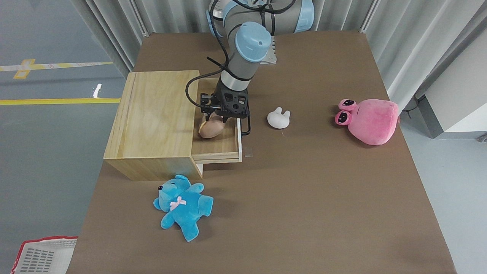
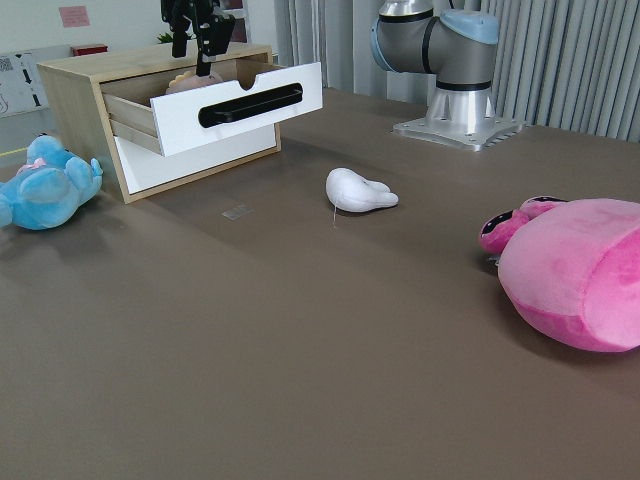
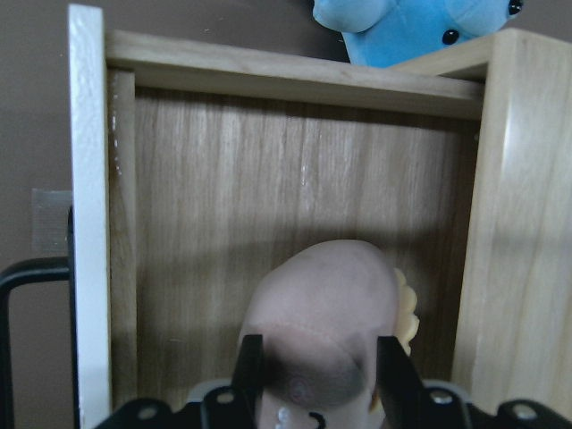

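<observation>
A pale pink-beige plush toy (image 1: 210, 128) with a cream frill lies inside the open drawer (image 1: 217, 147) of the wooden cabinet (image 1: 148, 118). My gripper hangs over the drawer right at the toy; in the wrist view its two fingers stand well apart, one on each side of the toy's body, and whether they press on it I cannot tell. The drawer's white front with a black handle shows in the left camera view.
A blue bear (image 1: 185, 210) lies in front of the cabinet. A white bunny-eared toy (image 1: 278, 118) sits right of the drawer, and a pink plush (image 1: 372, 121) lies farther right. The front and right table areas are largely clear.
</observation>
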